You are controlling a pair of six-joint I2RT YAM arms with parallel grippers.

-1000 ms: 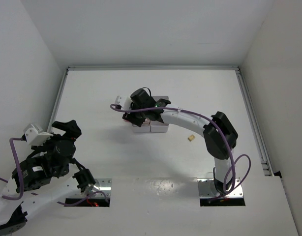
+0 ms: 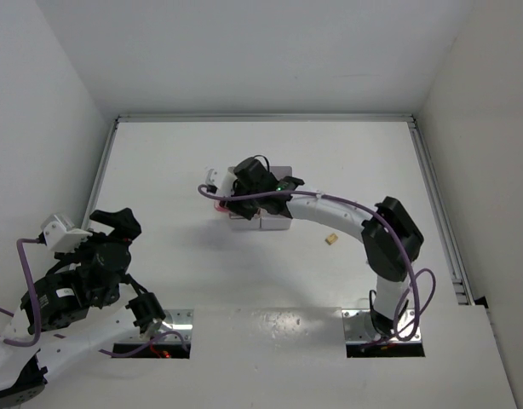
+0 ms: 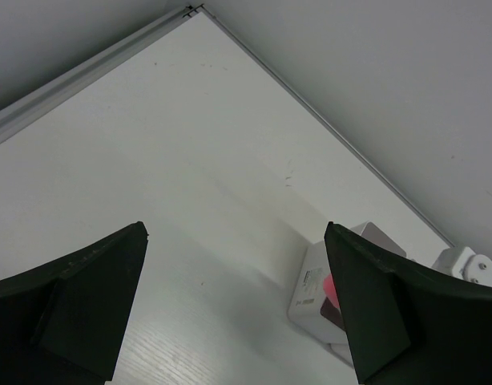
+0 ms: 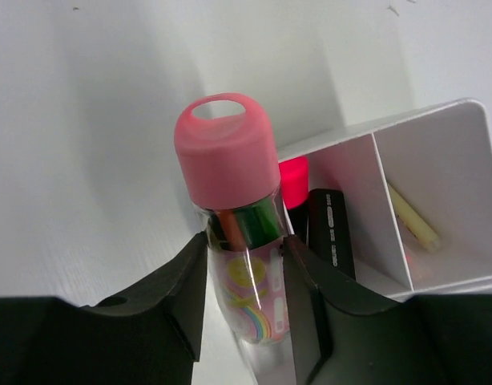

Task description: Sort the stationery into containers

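Observation:
A clear bottle with a pink cap [image 4: 226,156] and a rainbow print stands between the fingers of my right gripper, over the left rim of the white container [image 4: 462,192]. Both fingertips sit close against its sides; whether they grip it cannot be told. One compartment holds a red-capped item [image 4: 294,180] and a black item [image 4: 332,233]; the neighbouring one holds a yellow stick [image 4: 414,218]. From above, the right arm covers much of the container [image 2: 276,223]. My left gripper is open and empty, far left of the container.
A small yellowish block [image 2: 331,239] lies on the table right of the container. Most of the white table [image 2: 159,162] is bare. Metal rails [image 2: 261,118] edge it at the back and sides, with walls beyond.
The right arm and gripper have shifted slightly to the right and down in the top view. My left arm has stayed still.

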